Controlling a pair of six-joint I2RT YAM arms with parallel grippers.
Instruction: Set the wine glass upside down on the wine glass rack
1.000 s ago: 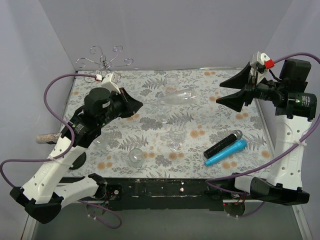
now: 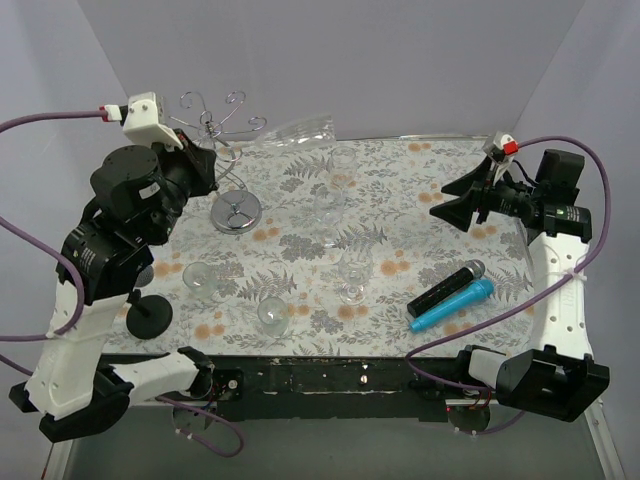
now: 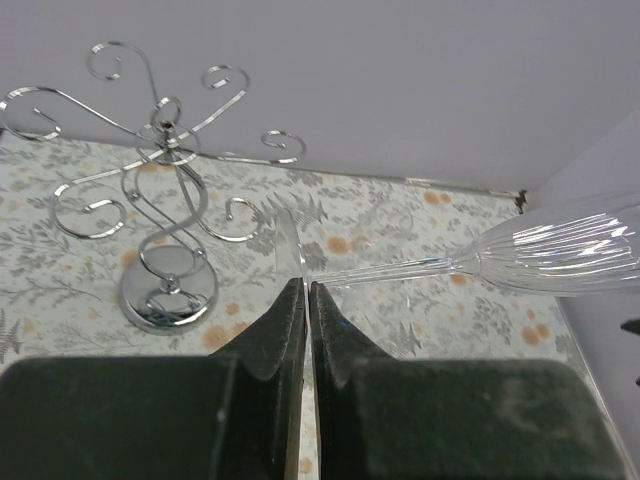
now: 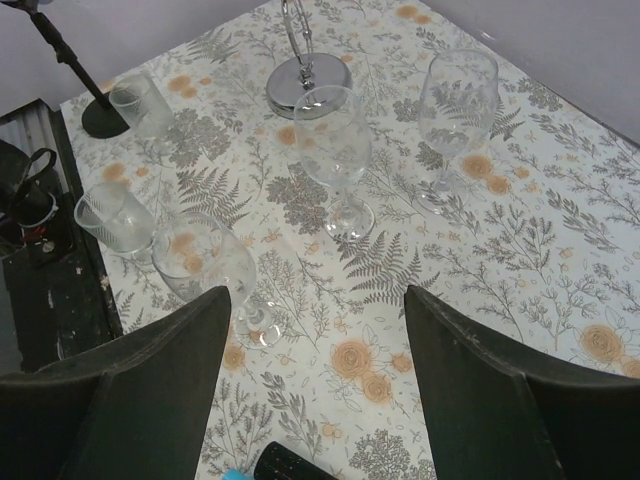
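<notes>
A clear wine glass (image 2: 300,134) lies sideways in the air over the back of the table, bowl pointing right. My left gripper is shut on its thin stem close to the foot; the wine glass (image 3: 560,250) stretches right from the fingertips in the left wrist view. The silver rack (image 3: 168,318) with curled arms stands on the table, left of the fingertips there. In the top view, my left gripper (image 2: 212,172) partly covers the rack (image 2: 236,212). Open and empty, my right gripper (image 2: 438,200) hovers over the right side of the table.
More wine glasses (image 4: 333,145) stand mid-table. Two tumblers (image 2: 272,316) are near the front left. A black microphone (image 2: 438,292) and a blue one (image 2: 452,304) lie front right. A black round stand (image 2: 149,316) is at the left. The back right table is clear.
My left gripper has moved left and back towards the rack, carrying the wine glass with it. The right arm has drawn slightly left and lower in the picture, still open.
</notes>
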